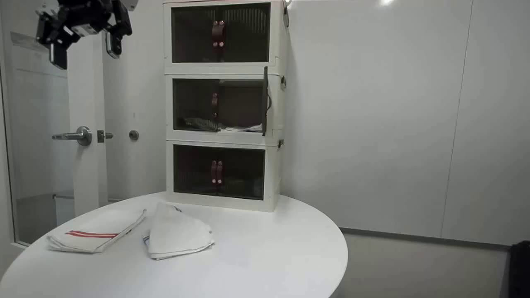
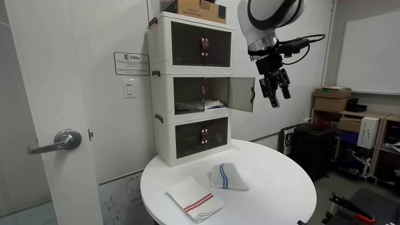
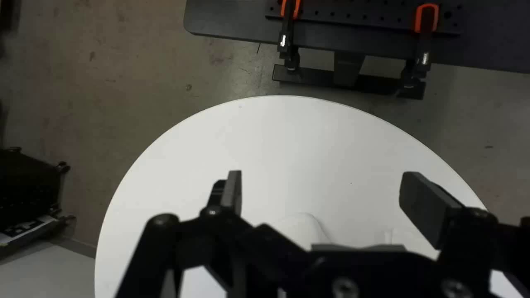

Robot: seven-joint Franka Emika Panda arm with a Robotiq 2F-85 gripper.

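Observation:
High above the round white table, my gripper hangs open, its fingers spread wide with nothing between them. In exterior view 1 the gripper (image 1: pixel 85 58) is at the upper left, well clear of everything. Two folded white cloths lie apart on the table: the red-striped cloth (image 2: pixel 195 200) and the blue-striped cloth (image 2: pixel 227 176). A white cabinet (image 2: pixel 165 142) of three stacked units stands at the table's back. Its middle unit has the right door (image 2: pixel 241 94) swung open, and white cloth (image 2: pixel 212 104) shows inside. In the wrist view, my gripper hides much of the cloths.
The table (image 1: pixel 288 258) is bare on its right side in exterior view 1. A cardboard box (image 2: pixel 200 10) rests on top of the cabinet. A dark bench (image 3: pixel 357 30) with orange-tipped clamps stands near the table's edge. The room door (image 2: pixel 56 112) is at the left.

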